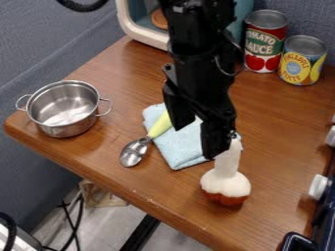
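My black gripper (220, 139) hangs over a white-topped toy, with a white handle rising from its rounded white top on a reddish base. The fingertips are at the top of that handle; whether they grip it is unclear. A folded light blue cloth (182, 151) lies to the left, with a spoon (135, 152) with a yellow handle on it.
A steel pot (63, 110) stands at the left edge of the wooden table (157, 196). Two cans (264, 44) (303, 63) and an appliance are at the back. A dark device (320, 206) lines the right edge.
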